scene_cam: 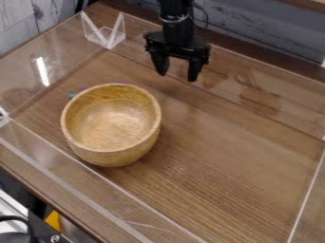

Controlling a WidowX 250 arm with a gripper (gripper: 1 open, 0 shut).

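My black gripper (178, 59) is at the top centre of the table, its two dark fingers spread apart and open, with nothing visible between them. A large tan bowl (110, 123) sits at the lower left of the wooden table, well below the gripper. A small colourful object (79, 94) lies just behind the bowl's left rim, partly hidden and too small to make out.
A clear plastic V-shaped piece (105, 30) is at the top left. Clear plastic or white fixtures line the left edge. The right and lower middle of the table are clear.
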